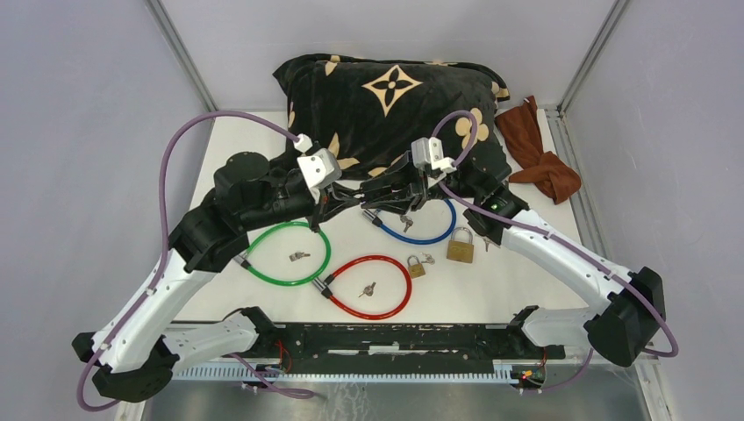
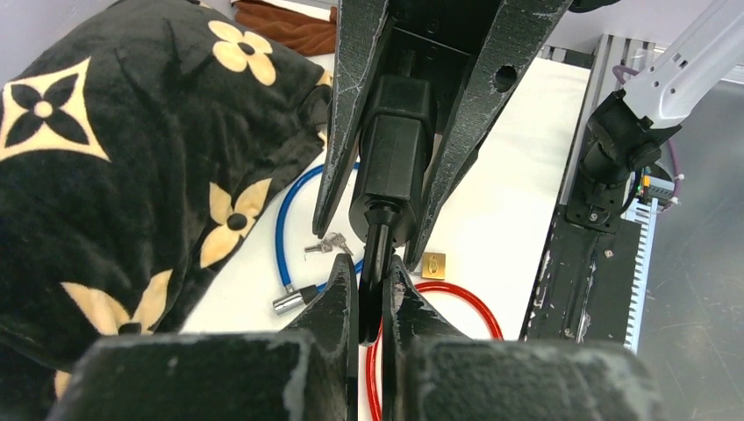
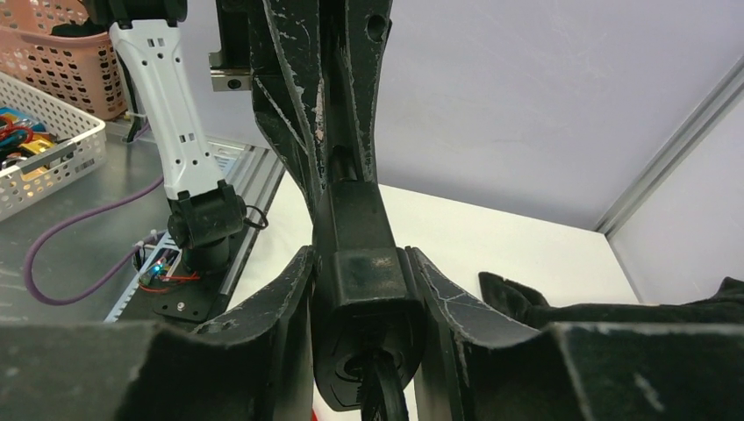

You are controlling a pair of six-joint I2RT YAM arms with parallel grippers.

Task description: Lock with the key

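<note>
Above the table, my two grippers meet fingertip to fingertip in the top view. My right gripper is shut on a black faceted body (image 2: 393,167), which looks like a lock part. Out of its end comes a slim black piece (image 2: 377,250), and my left gripper is shut on that. Whether this piece is a key or a cable end I cannot tell, nor how deep it sits. On the table lie a green cable lock (image 1: 326,254), a red one (image 1: 410,285) and a blue one (image 1: 419,241), apparently with keys beside them.
Two brass padlocks, a small one (image 1: 417,270) and a larger one (image 1: 460,251), lie right of the red lock. A dark patterned cushion (image 1: 351,96) fills the back, with a brown cloth (image 1: 537,158) at its right. The table's front right is bare.
</note>
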